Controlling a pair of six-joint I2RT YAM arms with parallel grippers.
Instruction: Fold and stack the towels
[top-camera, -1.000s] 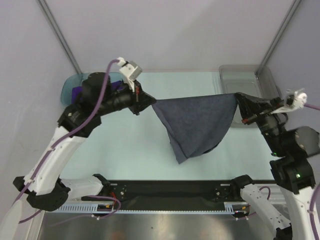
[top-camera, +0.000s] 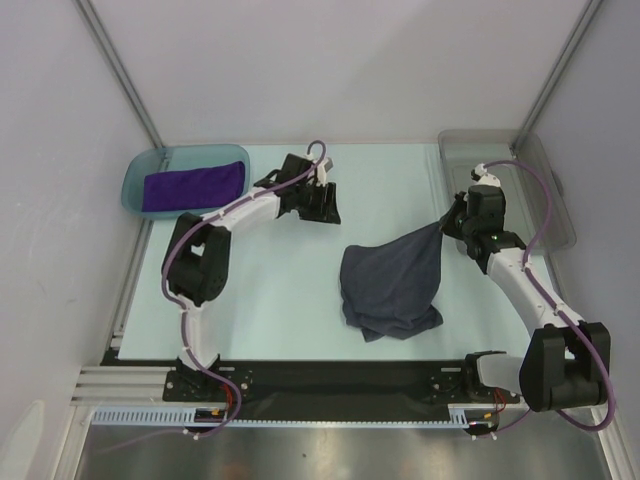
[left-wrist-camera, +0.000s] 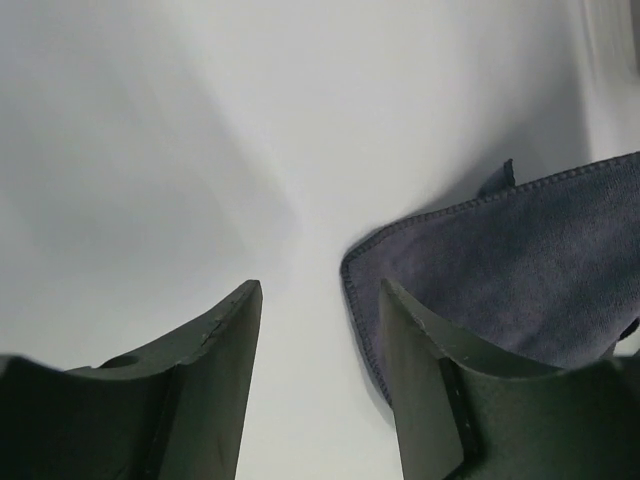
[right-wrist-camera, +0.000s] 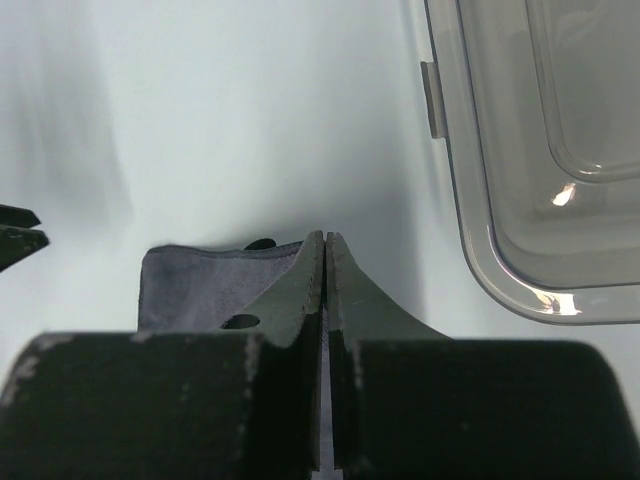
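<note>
A dark grey-blue towel (top-camera: 390, 290) lies loosely spread on the white table, its far right corner lifted to my right gripper (top-camera: 450, 224), which is shut on it. My left gripper (top-camera: 325, 215) stands open above the table, beyond the towel's upper left corner. In the left wrist view the towel (left-wrist-camera: 490, 270) lies beside the open fingers. In the right wrist view the towel (right-wrist-camera: 195, 285) runs under the shut fingertips.
A folded purple towel (top-camera: 190, 186) sits in a blue bin (top-camera: 135, 180) at the back left. A clear plastic bin (top-camera: 480, 150) is at the back right. The table is clear left of the grey towel.
My left gripper has let go of the towel's left corner and moved away up and left. The towel, earlier held up between both grippers, is now mostly down on the table.
</note>
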